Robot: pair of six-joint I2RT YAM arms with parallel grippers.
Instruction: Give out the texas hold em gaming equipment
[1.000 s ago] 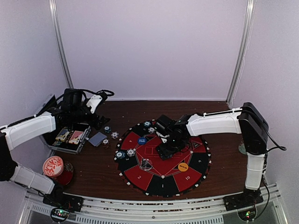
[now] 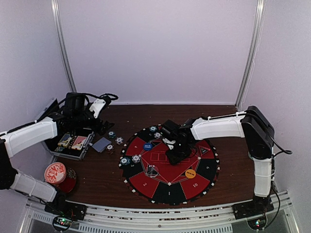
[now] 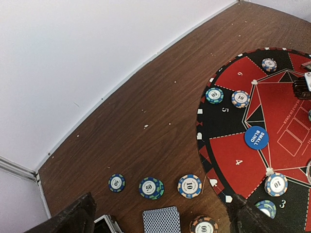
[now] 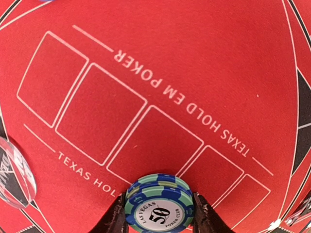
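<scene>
Over the red middle of the round poker mat [image 2: 169,193], my right gripper [image 2: 171,158] is shut on green-and-blue chips marked 50 [image 4: 159,212]. They sit between its fingertips in the right wrist view, above the printed card boxes. My left gripper stands open and empty above the table left of the mat. Below it lie a blue 50 chip [image 3: 116,182], a green-blue 50 stack [image 3: 151,188], a blue 10 chip [image 3: 189,186], a dark 100 chip [image 3: 203,224] and the card deck [image 3: 161,220]. Section 5 holds a 50 chip [image 3: 214,95] and a 10 chip [image 3: 240,99].
On the mat lie a blue small blind button [image 3: 256,137], an orange button [image 2: 190,173], a clear disc [image 2: 152,170] and section 3's chips [image 3: 276,184]. An open case [image 2: 73,151] stands at left, behind a red-patterned round box [image 2: 55,173]. Bare table lies behind the mat.
The right elbow has swung slightly left and the right gripper has shifted a little over the mat's middle. The left arm and the things on the table have stayed put.
</scene>
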